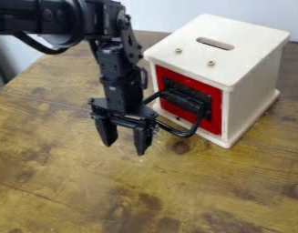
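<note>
My black gripper (126, 136) hangs over the wooden table at centre left, fingers pointing down and spread apart with nothing between them. To its right stands a pale wooden box (242, 64) with a red front panel (169, 69). A black fixture (185, 98) on that panel carries a bent black handle (181, 131), which reaches out toward the gripper and is partly behind it; whether they touch I cannot tell.
The box has a slot (214, 43) in its top. The table (78, 191) is bare in front and to the left. A pale wall lies beyond the back left edge.
</note>
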